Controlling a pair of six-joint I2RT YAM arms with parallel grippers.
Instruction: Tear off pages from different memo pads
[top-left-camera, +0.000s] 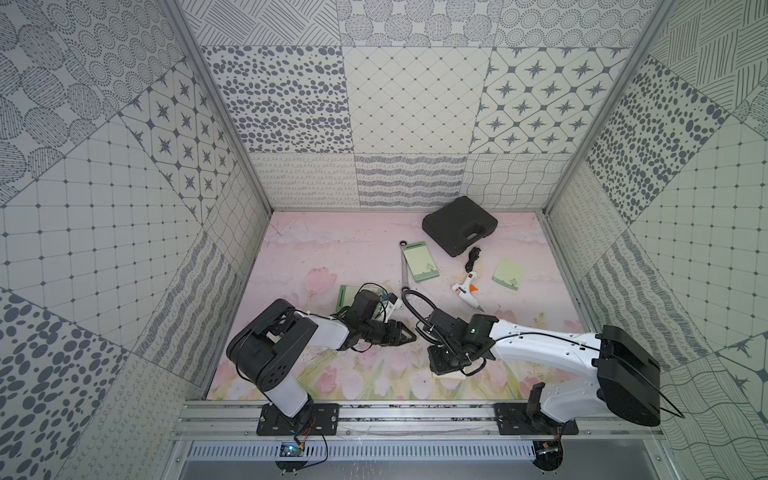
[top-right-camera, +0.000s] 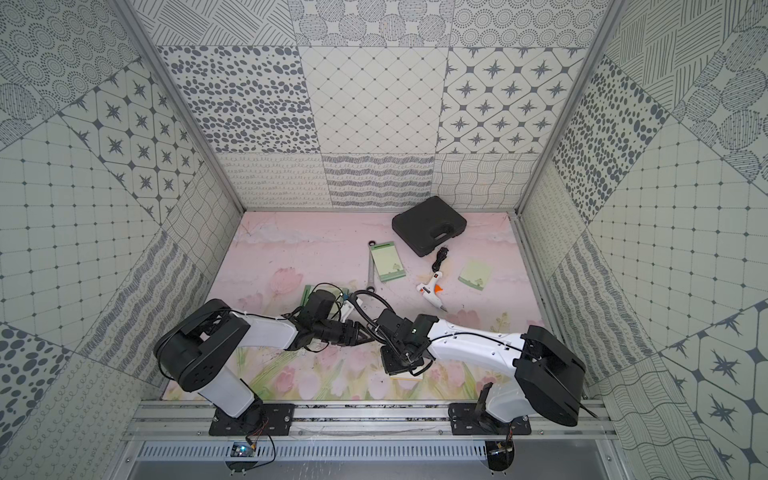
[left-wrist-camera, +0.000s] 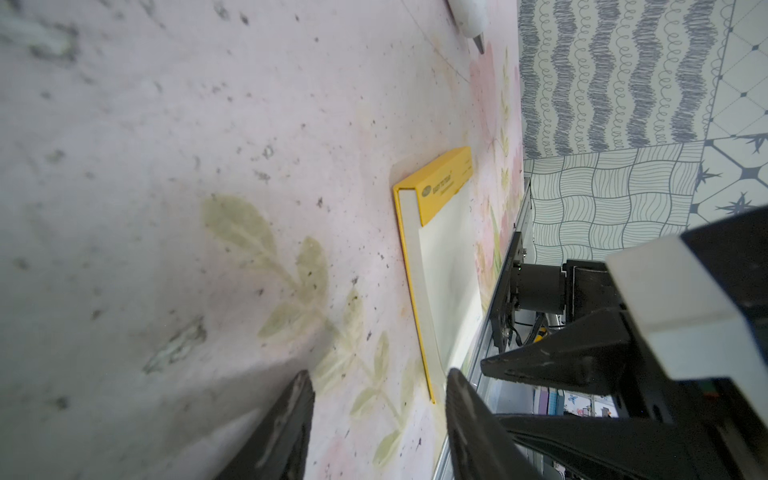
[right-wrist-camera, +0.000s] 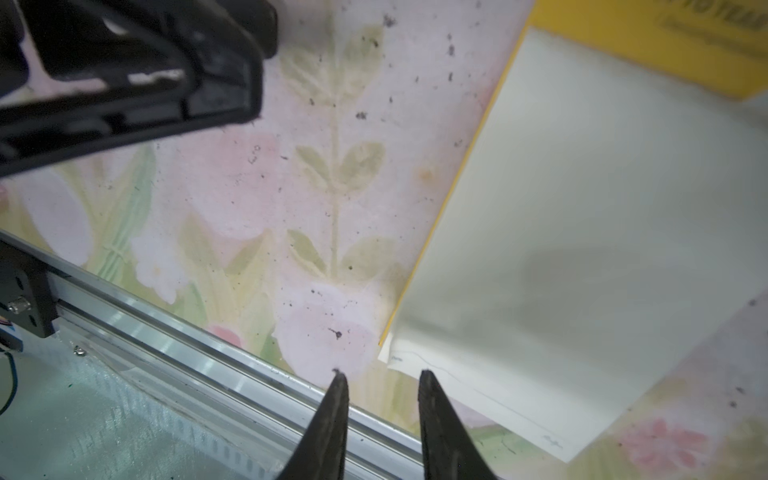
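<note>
A memo pad with a yellow top binding and white pages (right-wrist-camera: 560, 224) lies flat on the table. Its near-left corner lies just beyond the fingertips of my right gripper, which is part open with nothing between them. From the left wrist view, the same white pad (left-wrist-camera: 448, 256) is ahead of my left gripper, whose fingers stand apart and empty. A green memo pad (top-left-camera: 421, 261) rests farther back. Another green pad (top-left-camera: 342, 297) is partly hidden behind the left arm.
A pale green sheet or pad (top-left-camera: 509, 274) lies at the right. Behind the arms are a glue gun (top-left-camera: 466, 293), a wrench (top-left-camera: 404, 264) and a black case (top-left-camera: 460, 225). The table's back left is clear. A metal rail (right-wrist-camera: 200, 344) runs along the front edge.
</note>
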